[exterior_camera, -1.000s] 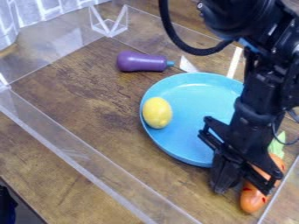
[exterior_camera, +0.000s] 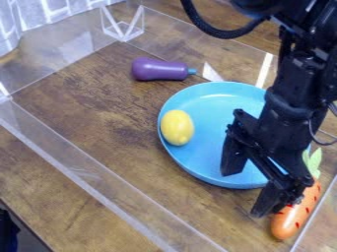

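Observation:
A black gripper hangs over the right part of a blue plate, its fingers open and pointing down toward the plate's front right. A yellow lemon-like object rests on the plate's left side. An orange carrot with a green top lies right of the plate, at the lower right, partly behind the gripper. A purple eggplant lies on the wooden table at the back, left of and behind the plate.
Clear plastic walls and strips border the wooden table. The left part of the table is bare. A dark cable arches over the back right.
The gripper has risen and shifted slightly, away from the carrot, showing more of its fingers. The plate, lemon-like object and eggplant have not moved.

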